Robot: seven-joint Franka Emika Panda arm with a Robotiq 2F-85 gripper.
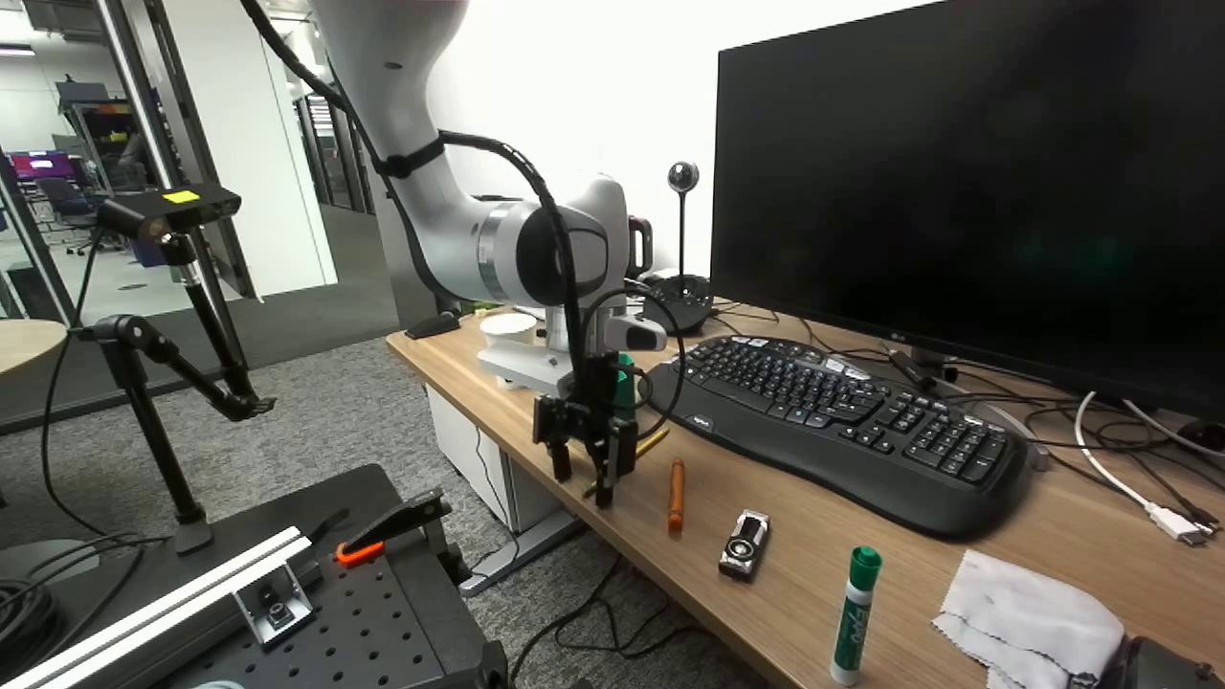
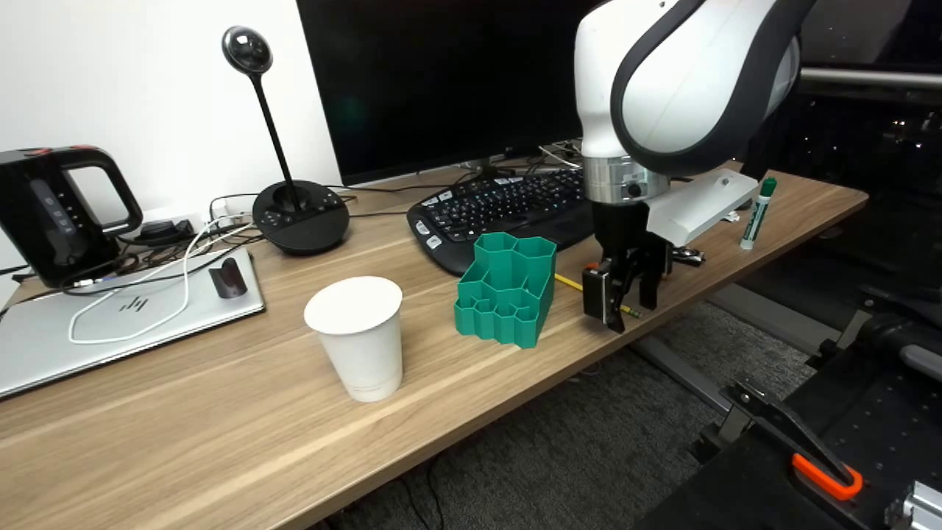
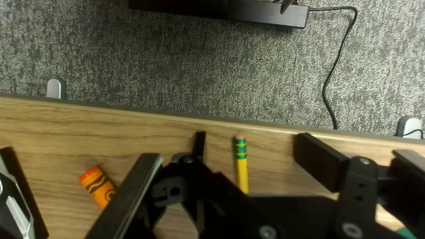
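A yellow pencil [image 3: 242, 169] with a green band and pink eraser lies on the desk, its eraser end toward the front edge. My gripper is low over it with its fingers part open, one on each side. The pencil shows in the gap, nearer the left finger and apart from both. Its far part is hidden under the gripper in the wrist view. In exterior view 1 the gripper [image 1: 583, 477] covers the pencil's middle. The green organizer [image 2: 508, 291] stands beside the gripper in exterior view 2.
An orange crayon [image 1: 677, 495], a small black-and-silver device [image 1: 746, 544] and an upright green marker [image 1: 853, 620] stand or lie along the desk. A white cup [image 2: 359, 340] is beyond the organizer. The keyboard [image 1: 844, 425] lies behind; the desk's front edge is close.
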